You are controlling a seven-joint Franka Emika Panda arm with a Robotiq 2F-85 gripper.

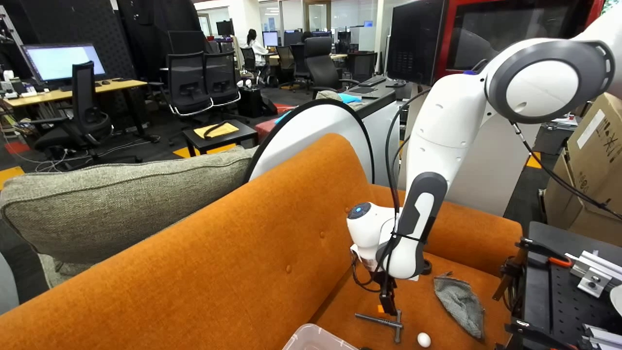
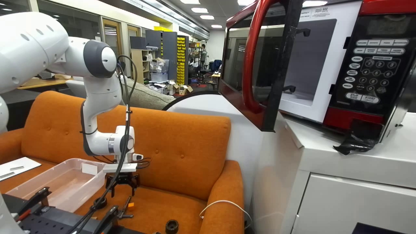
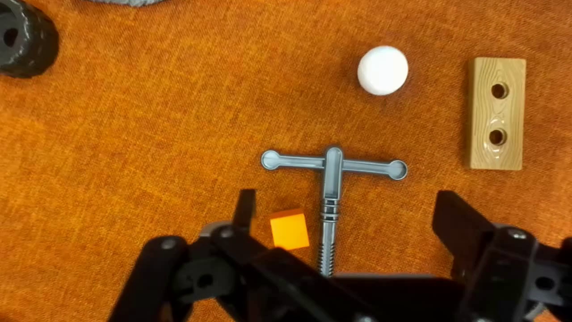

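Wide apart stand the fingers of my gripper, with nothing held between them. Below it on the orange seat lies a grey T-shaped piece, its ribbed shaft running under the gripper between the two fingers. Close to the left finger rests a small orange block, beside the shaft. A white ball-like object and a wood-patterned block with two holes sit farther off in the wrist view. In exterior view 2 the gripper hangs above the seat, near the T-piece.
A clear plastic bin stands on the sofa beside the gripper. A grey cloth lies near the sofa's front edge. The black ring-like piece is at the wrist view's top left. The sofa's backrest rises behind.
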